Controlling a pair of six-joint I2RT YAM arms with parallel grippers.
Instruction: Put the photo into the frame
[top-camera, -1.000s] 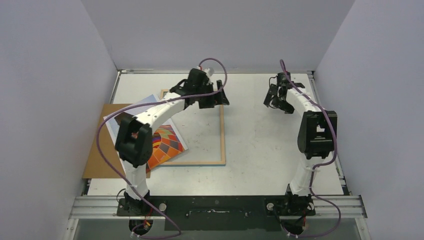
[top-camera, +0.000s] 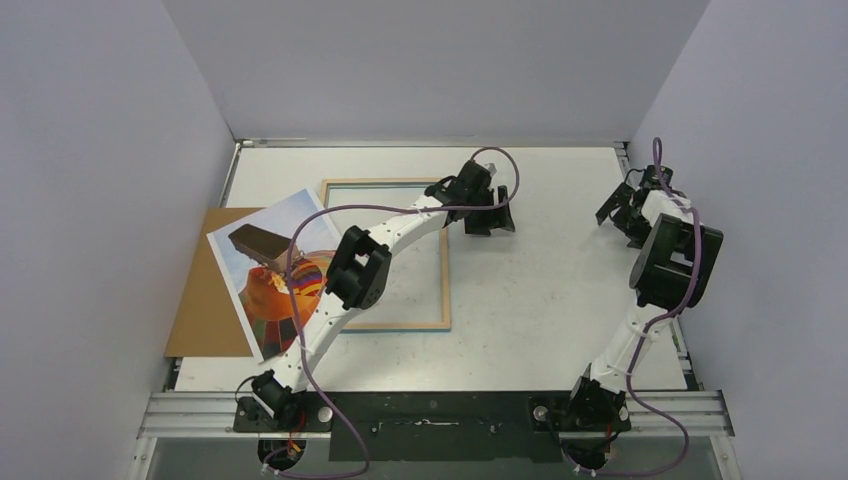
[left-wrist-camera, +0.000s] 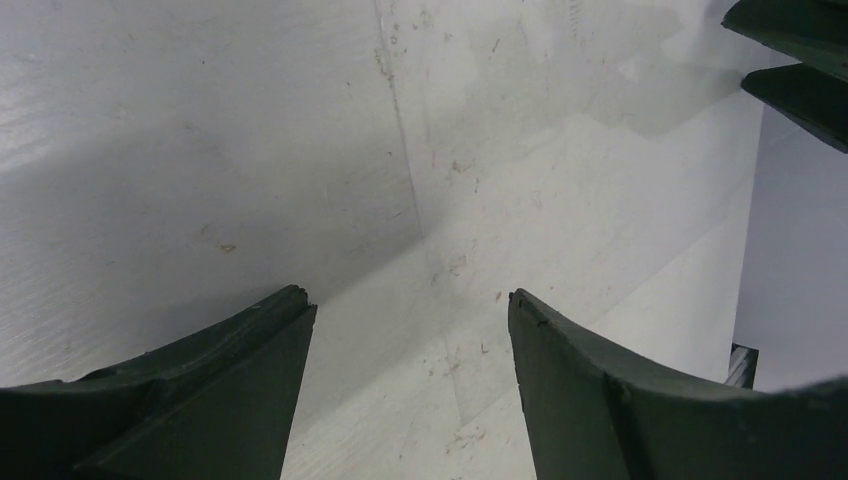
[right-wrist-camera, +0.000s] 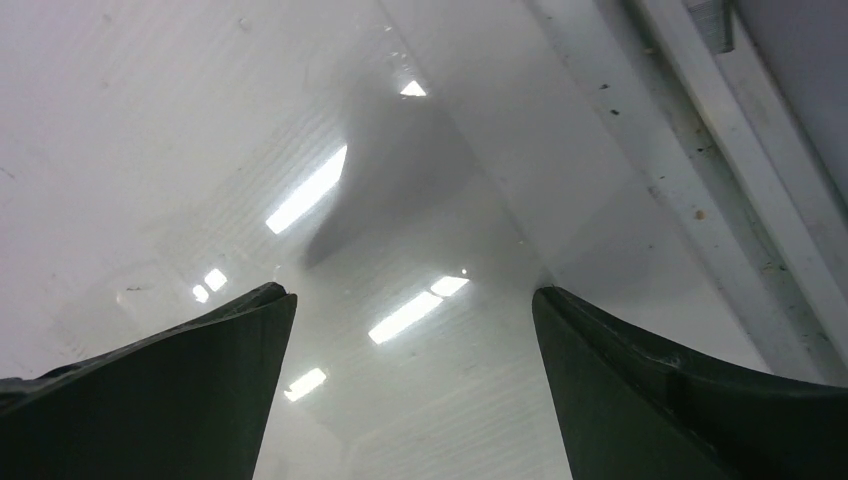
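Note:
The photo (top-camera: 262, 290), a hot-air balloon against blue sky, lies tilted at the left in the top view. Its right part overlaps the left side of the wooden frame (top-camera: 446, 275), which lies flat with a pale inside, partly hidden under my left arm. Just right of the frame, over bare table, my left gripper (top-camera: 493, 218) has its fingers (left-wrist-camera: 225, 385) apart with nothing between them. Far off at the table's right edge, my right gripper (top-camera: 622, 222) is also open and empty, its fingers (right-wrist-camera: 175, 390) spread over the shiny surface.
A brown board (top-camera: 205, 310) lies under the photo at the left. Between the frame and the right arm the white table (top-camera: 540, 300) is clear. A metal rail (right-wrist-camera: 700, 140) and wall bound the right side, close to my right gripper.
My left gripper has moved right, off the frame's upper right corner, and slightly nearer. The right gripper has moved right towards the table edge. Photo and frame appear unmoved.

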